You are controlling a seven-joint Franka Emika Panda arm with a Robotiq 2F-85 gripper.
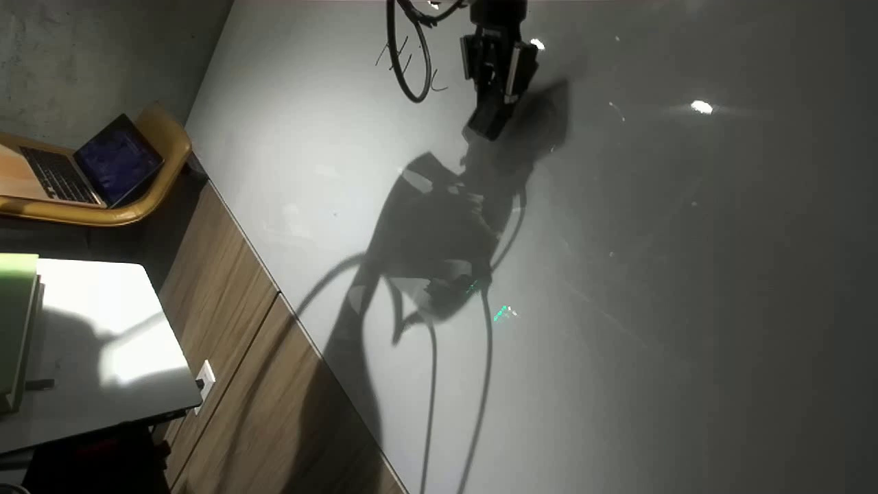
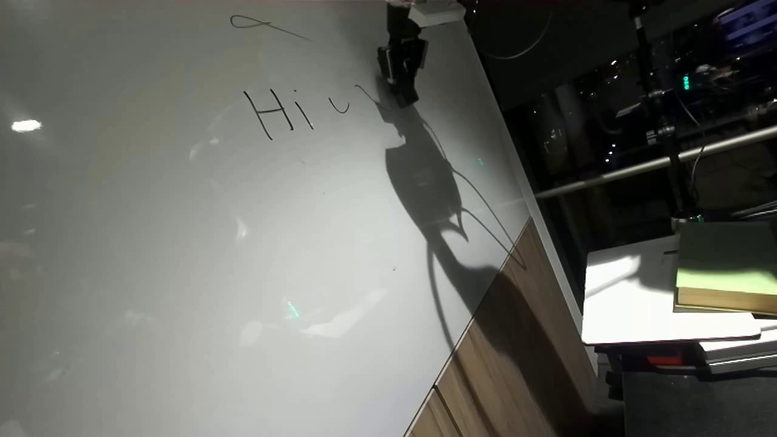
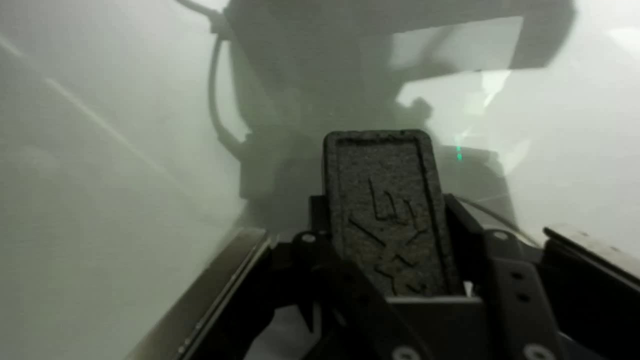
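Note:
A dark grey felt eraser [image 3: 390,180] with black streaks on its face sits in my gripper, which is shut on it from both sides. The eraser [image 1: 491,115] is over the whiteboard [image 1: 658,288]; whether it touches the surface I cannot tell. In the second exterior view, black "Hi" writing [image 2: 280,110] stands left of my gripper [image 2: 402,76]. A small curved stroke [image 2: 339,108] and a thin line [image 2: 364,92] lie between the writing and the eraser. A looped line [image 2: 266,25] shows higher up.
The arm's shadow [image 1: 436,222] darkens the board below the gripper. Wooden panels [image 2: 502,342] border the board's lower edge. A laptop on a chair [image 1: 107,173] and a table with a green book [image 2: 728,255] stand off the board. The board is otherwise wide and bare.

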